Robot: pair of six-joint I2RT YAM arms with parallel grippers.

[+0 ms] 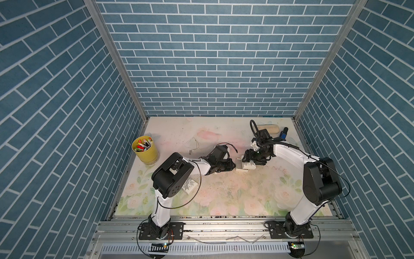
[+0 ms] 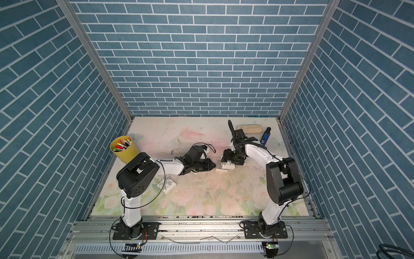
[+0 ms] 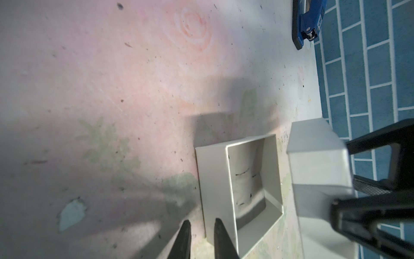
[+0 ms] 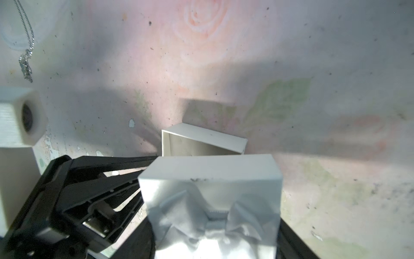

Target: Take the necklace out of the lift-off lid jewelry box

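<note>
The open white box base, also in the right wrist view (image 4: 207,138), lies at the table's middle right. My left gripper is at its near corner, shut with the box's wall appearing between the fingertips. The white lid with a satin bow (image 4: 211,185) is above the base at my right gripper (image 1: 250,156), between its fingers; whether these grip it is unclear. A silver necklace (image 4: 25,60) lies on the table behind my left gripper, apart from the box.
A yellow pen cup (image 1: 144,152) stands at left. A white patterned item (image 2: 168,184) lies under the left arm. A wooden block (image 2: 250,128) and blue stapler (image 2: 265,137) sit at back right. The front centre is clear.
</note>
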